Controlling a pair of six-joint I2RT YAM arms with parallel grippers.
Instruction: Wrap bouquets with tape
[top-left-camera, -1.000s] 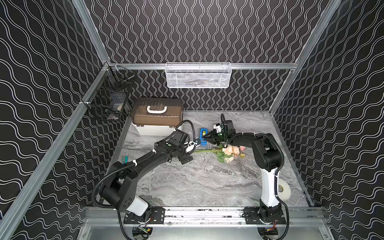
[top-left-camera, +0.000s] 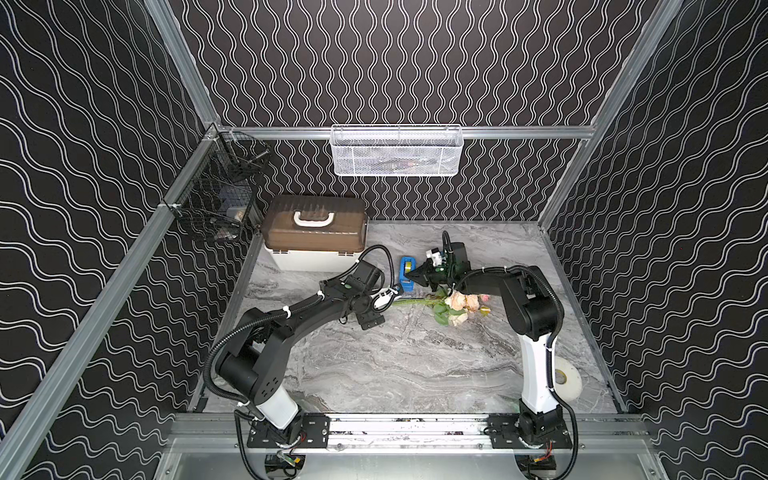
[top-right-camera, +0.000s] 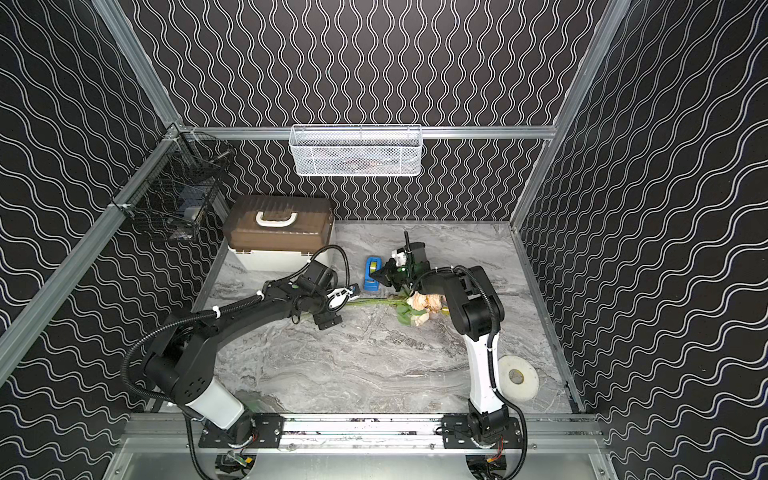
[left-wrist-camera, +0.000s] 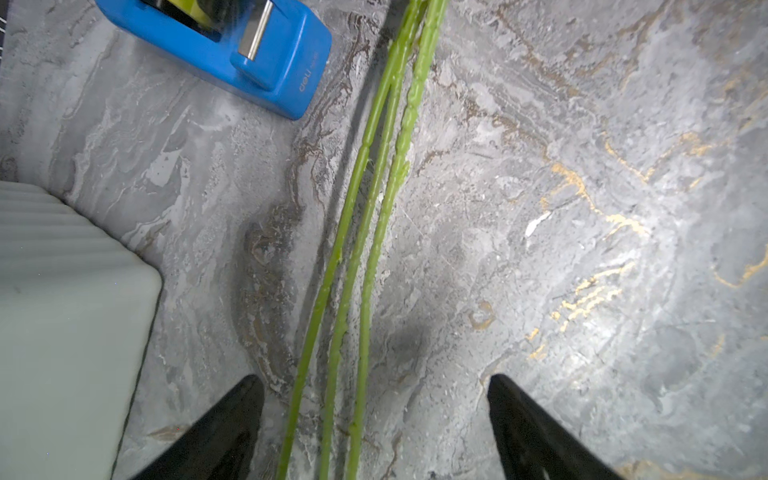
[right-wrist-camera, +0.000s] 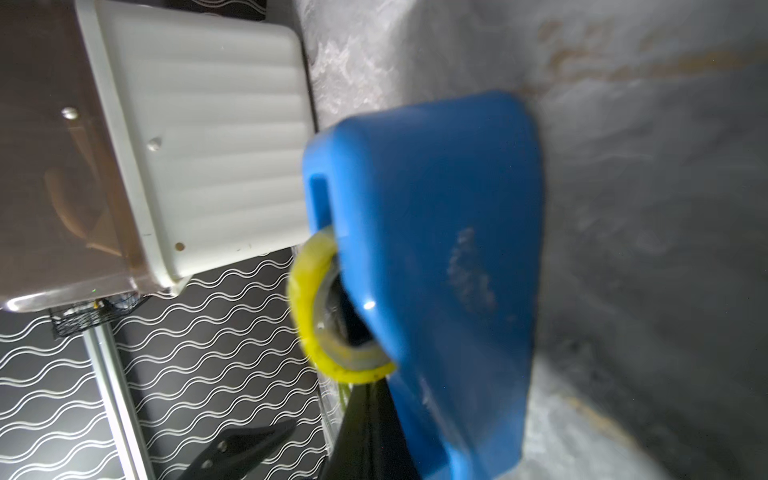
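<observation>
The blue tape dispenser (right-wrist-camera: 456, 240) stands on the table and fills the middle of the right wrist view, its yellow tape roll (right-wrist-camera: 306, 296) facing me. My right gripper is shut right beside the roll; no tape shows between its fingers. I cannot make out the loose tape end. The bouquet lies on its side, its peach flowers (top-left-camera: 462, 302) under the right arm. Its green stems (left-wrist-camera: 376, 208) run leftward, in front of the dispenser. Above the stem ends, my left gripper is wide open, the stems passing between its fingers in view.
A brown-lidded white toolbox (top-left-camera: 314, 232) stands at the back left, close to the left gripper. A large white roll (top-left-camera: 568, 380) lies at the right, beside the right arm's base. The front middle of the tabletop (top-left-camera: 408, 368) is clear.
My left gripper has come closer to the stems; its elbow swung inward, covering a teal item. My right gripper closed at the yellow tape roll but caught no tape.
</observation>
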